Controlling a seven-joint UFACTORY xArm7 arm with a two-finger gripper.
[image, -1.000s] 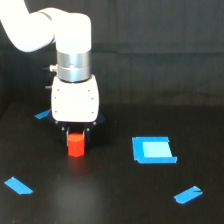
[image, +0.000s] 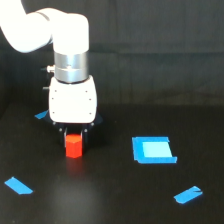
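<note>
A small red block (image: 73, 146) is below the white hand of my arm, left of centre in the camera view. My gripper (image: 73, 137) points straight down at it, and its dark fingers come down around the block's upper part. The fingers are hard to make out against the black background. Block and hand have shifted together, so the gripper appears shut on the block. Whether the block's underside touches the table cannot be told.
On the dark table (image: 110, 195), blue tape frames a pale square (image: 156, 149) to the right. Blue tape strips lie at the front left (image: 18, 186), at the front right (image: 188, 195) and behind the hand (image: 41, 115). Between block and square the table is clear.
My hand has moved slightly to the left and a touch lower, and the red block has shifted with it by about the same amount. The tape marks are unchanged.
</note>
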